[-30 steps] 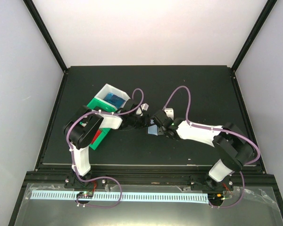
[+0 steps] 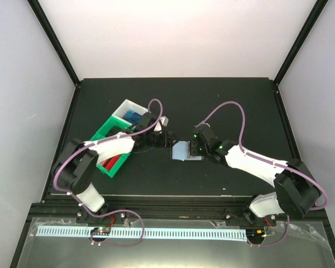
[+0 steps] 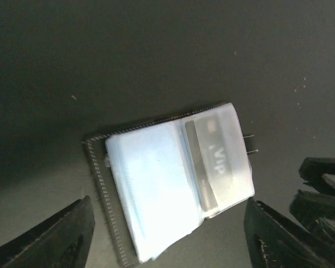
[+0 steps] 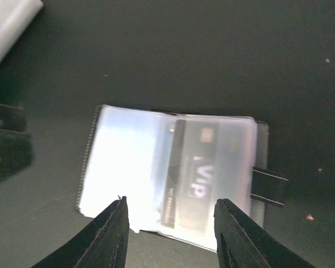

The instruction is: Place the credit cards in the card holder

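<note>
The card holder (image 2: 181, 150) lies open on the black mat between the grippers, with clear sleeves; in both wrist views a VIP card (image 3: 215, 159) shows under clear plastic (image 4: 198, 178) on the right half, the left half pale. My left gripper is above the holder's left side, fingers apart, nothing seen between them but the holder below. My right gripper hangs over the holder's right part, fingers apart and empty.
A green bin (image 2: 119, 165) with red items and a white bin (image 2: 137, 106) with blue items stand at the left, partly under the left arm. The mat's back and right are clear.
The right gripper has drawn back to the right, uncovering more of the holder. The left arm has shifted slightly left and toward the front.
</note>
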